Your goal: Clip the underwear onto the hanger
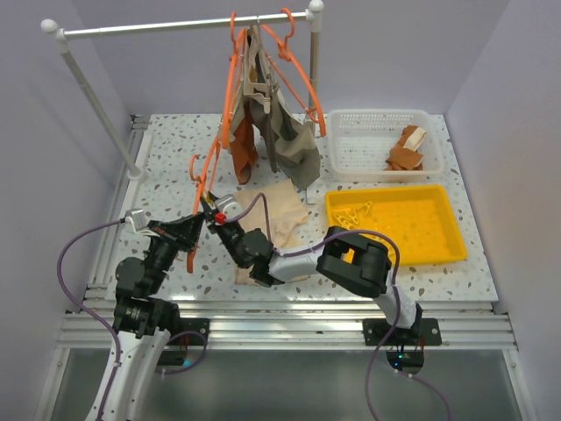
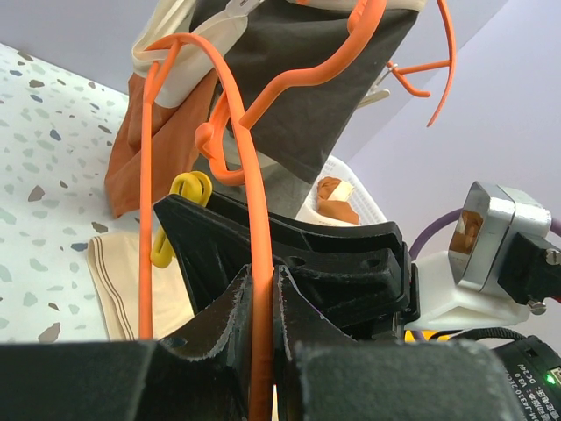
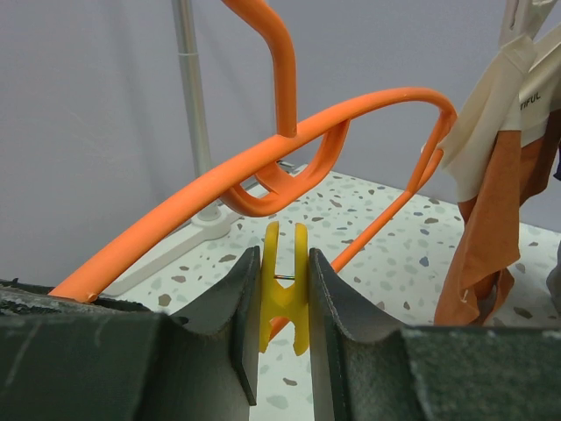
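Note:
An orange hanger (image 1: 195, 254) (image 2: 259, 219) (image 3: 166, 219) stands at a slant in my left gripper (image 1: 193, 230), shut on it. My right gripper (image 1: 209, 200) is beside it, holding a yellow clip (image 3: 300, 263) between its fingers, just below the hanger's inner loop in the right wrist view. Pale beige underwear (image 1: 280, 206) (image 2: 114, 272) lies on the table, partly under the right arm.
A white rack (image 1: 175, 24) carries orange hangers and hanging brown and grey garments (image 1: 294, 149). A white basket (image 1: 359, 118) with brown cloth and a yellow tray (image 1: 412, 228) of clips sit to the right.

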